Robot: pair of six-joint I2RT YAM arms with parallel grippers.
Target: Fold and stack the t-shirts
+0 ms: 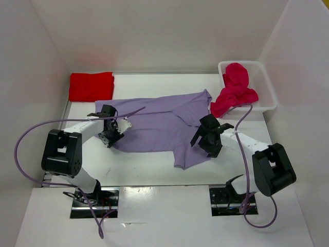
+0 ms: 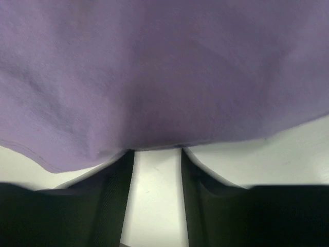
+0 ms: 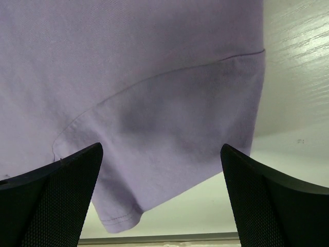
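Note:
A purple t-shirt (image 1: 154, 135) lies spread across the white table, one sleeve (image 1: 190, 155) pointing toward the front edge. At the shirt's left end is my left gripper (image 1: 114, 140); in the left wrist view its fingertips (image 2: 128, 157) are part open at the cloth's lower edge (image 2: 169, 139), with a gap between them and no cloth visibly pinched. Over the sleeve end stands my right gripper (image 1: 201, 146), open; in the right wrist view its fingers (image 3: 85, 177) are wide apart above the sleeve (image 3: 169, 139), holding nothing.
A folded red shirt (image 1: 91, 86) sits at the back left. In the back right corner a white basket (image 1: 263, 85) holds crumpled red cloth (image 1: 236, 87) that hangs over its rim. The front strip of table (image 1: 141, 172) is bare.

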